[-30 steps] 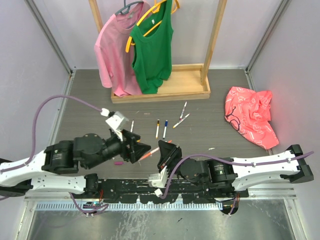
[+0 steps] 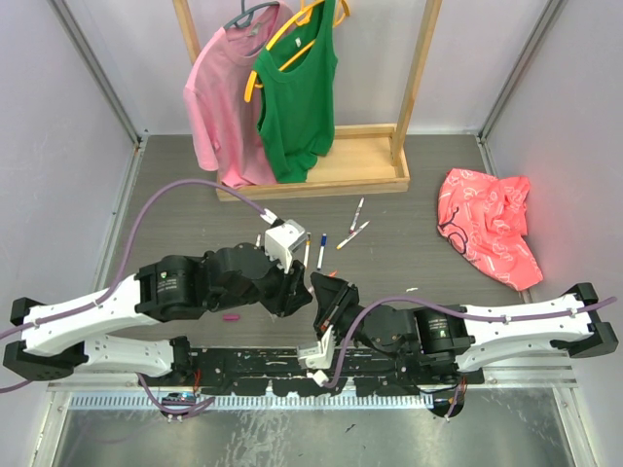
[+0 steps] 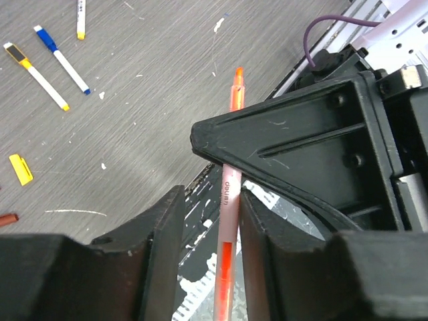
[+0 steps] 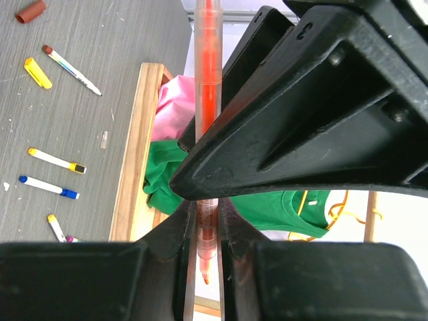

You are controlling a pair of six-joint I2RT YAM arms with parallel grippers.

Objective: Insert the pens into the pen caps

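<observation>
An orange, clear-barrelled pen (image 3: pixel 229 207) (image 4: pixel 208 87) passes between both grippers. In the right wrist view my right gripper is shut on it, with one pointed orange end below the fingertips. My left gripper stands part open around the same pen; its left finger (image 3: pixel 175 221) is apart from the barrel, while the right one lies very close to it. From above, the left gripper (image 2: pixel 295 295) and right gripper (image 2: pixel 324 290) nearly meet and hide most of the pen. A yellow cap (image 3: pixel 21 169) and a reddish-brown cap (image 4: pixel 31 11) lie loose.
Several pens lie capped or loose on the grey table, among them a blue one (image 2: pixel 322 251) and a yellow-ended one (image 2: pixel 352 234). A magenta cap (image 2: pixel 231 316) sits near the front. Behind stands the wooden rack (image 2: pixel 365 154); red cloth (image 2: pixel 487 224) lies at right.
My left gripper has moved right, up close to the right gripper. The right arm has shifted slightly right. The orange pen, visible between them before, is now mostly covered from above.
</observation>
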